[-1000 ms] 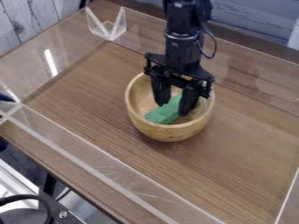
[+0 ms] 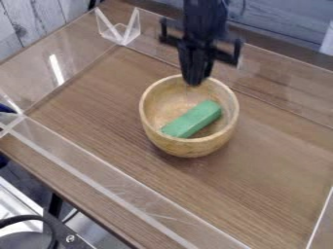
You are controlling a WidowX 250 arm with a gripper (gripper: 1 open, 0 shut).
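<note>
A green block [image 2: 192,120] lies diagonally inside a light wooden bowl [image 2: 189,147] in the middle of the table. My gripper [image 2: 194,70] hangs blurred above the bowl's back part, higher than the block and apart from it. Its dark fingertips are too blurred to show how they stand, and nothing is seen held between them.
A small white wire-like stand [image 2: 119,27] stands at the back left. The wooden table [image 2: 84,117] is clear left of the bowl and in front. Dark cables [image 2: 39,229] lie beyond its front left edge.
My gripper has risen up and back out of the bowl, where it was over the green block. The block now shows uncovered in the bowl.
</note>
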